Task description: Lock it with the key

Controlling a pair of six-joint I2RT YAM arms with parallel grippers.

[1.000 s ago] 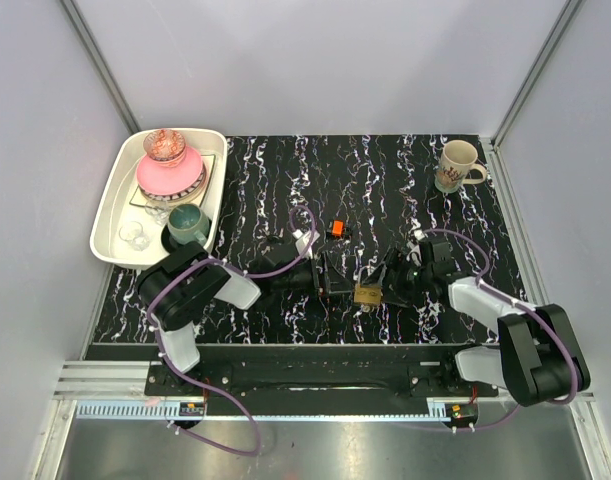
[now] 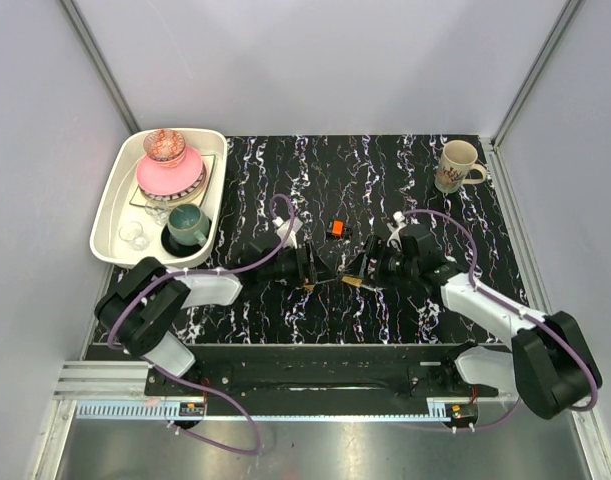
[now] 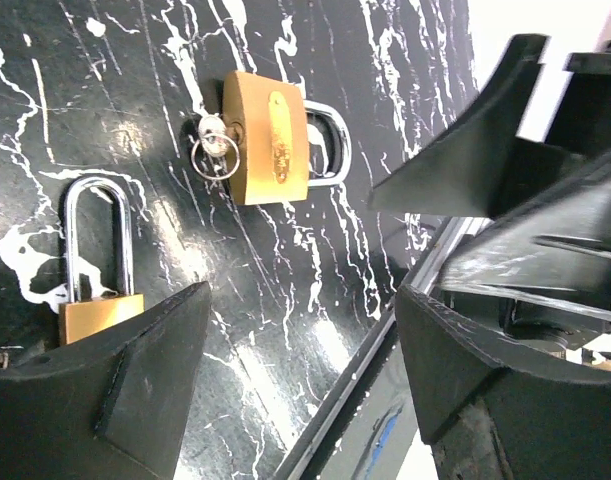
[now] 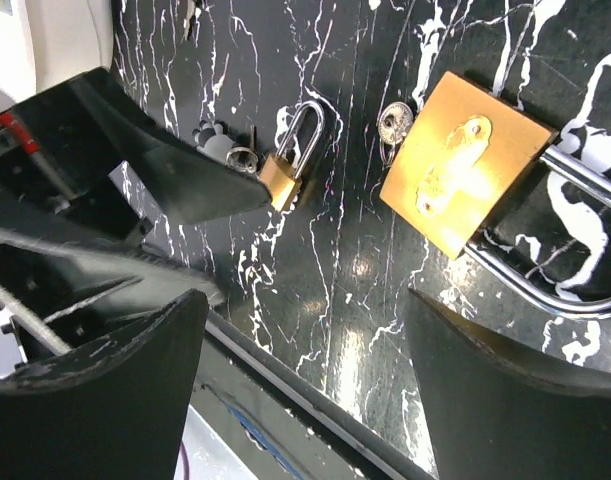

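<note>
A brass padlock (image 4: pixel 457 165) with silver shackle lies on the dark marble tabletop; a key on a ring (image 3: pixel 213 146) sits at its side. A smaller brass padlock with a long shackle lies nearby, with another key and ring beside it in the right wrist view. My left gripper (image 2: pixel 315 266) hovers over the table left of the large padlock (image 2: pixel 352 280), open and holding nothing. My right gripper (image 2: pixel 367 260) is just above that padlock; its fingers look apart in the right wrist view, with nothing between them.
A white bin (image 2: pixel 105 225) with dishes and cups stands at the left. A beige mug (image 2: pixel 453 163) is at the back right. A small orange-and-black object (image 2: pixel 338 228) lies behind the grippers. The table's front edge runs close by.
Both arms have moved left and upward, the right rising from the large padlock, which now lies a little further left.
</note>
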